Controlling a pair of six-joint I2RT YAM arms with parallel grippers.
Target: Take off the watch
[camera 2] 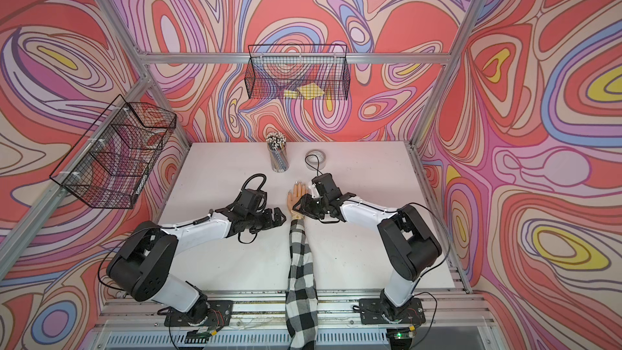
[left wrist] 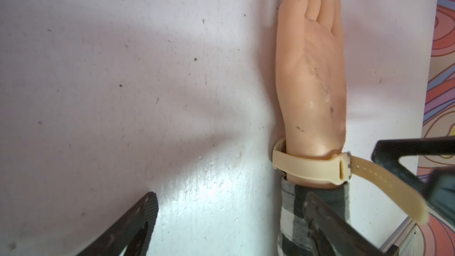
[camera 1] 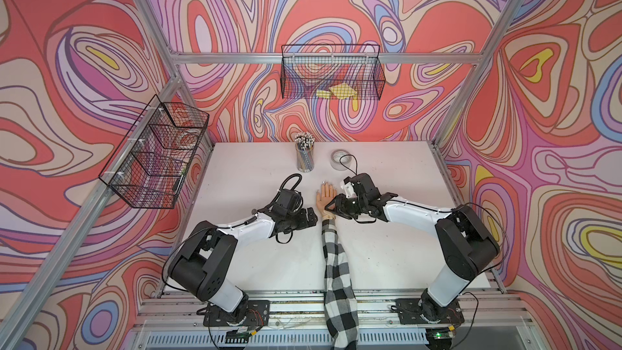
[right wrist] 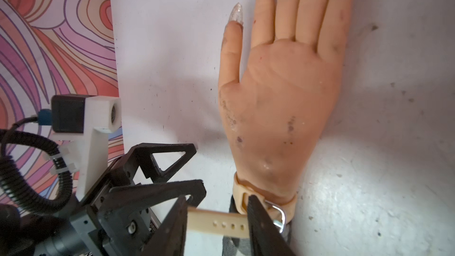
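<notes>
A beige watch strap [right wrist: 241,199] goes round the wrist of the mannequin hand [right wrist: 284,94], with its metal buckle [right wrist: 283,215] visible. From the wrist a loose strap end [left wrist: 388,185] sticks out to the right. My right gripper is part open over the wrist, its fingers apart. The holed strap end [right wrist: 222,222] shows in the gap between them; contact cannot be told. My left gripper stands open on the left of the wrist, with nothing held. The watch face is hidden.
The checkered sleeve [camera 1: 337,272] runs to the table's front edge. A jar of thin sticks [camera 1: 304,153] and a tape roll [camera 1: 340,159] stand at the back. The white table [camera 1: 246,162] is clear on both sides.
</notes>
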